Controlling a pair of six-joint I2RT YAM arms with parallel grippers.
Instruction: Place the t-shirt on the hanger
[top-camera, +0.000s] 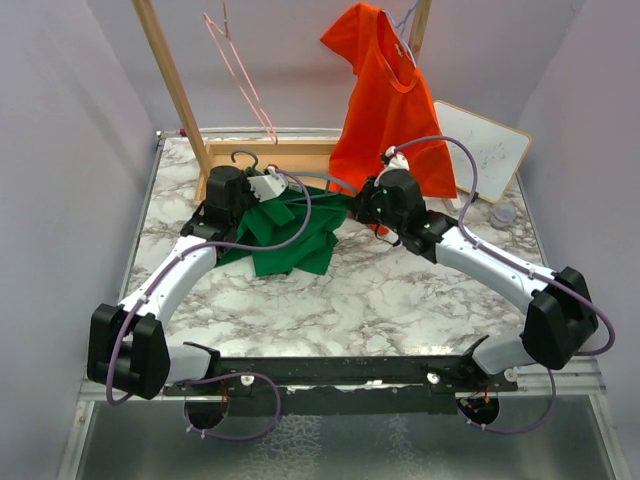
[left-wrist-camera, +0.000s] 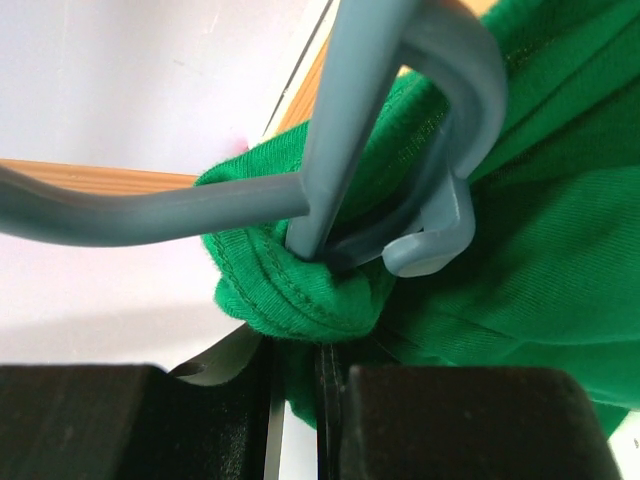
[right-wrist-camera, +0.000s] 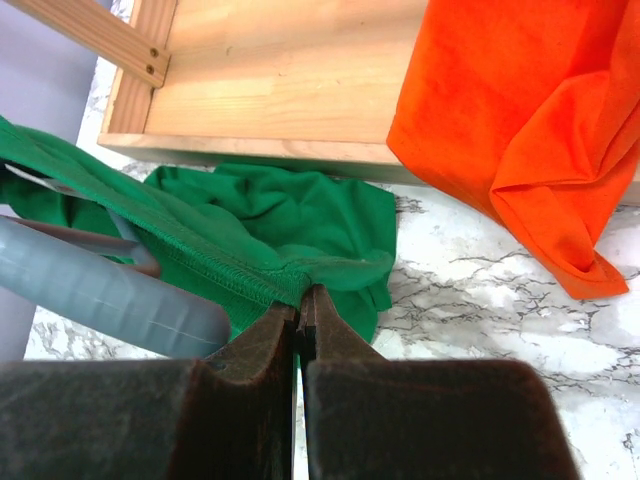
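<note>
A green T-shirt (top-camera: 295, 245) lies bunched on the table, stretched between my grippers. My left gripper is shut on its bunched green fabric, which wraps around a grey-blue hanger (left-wrist-camera: 350, 120). My right gripper is shut at the shirt's edge, with green fabric at its fingertips; the hanger's arm (right-wrist-camera: 110, 285) passes just left of it.
An orange shirt (top-camera: 385, 120) hangs at the back right. A pink hanger (top-camera: 235, 70) hangs at the back left above a wooden box (right-wrist-camera: 270, 70). A whiteboard (top-camera: 480, 145) stands at the right. The front table is clear.
</note>
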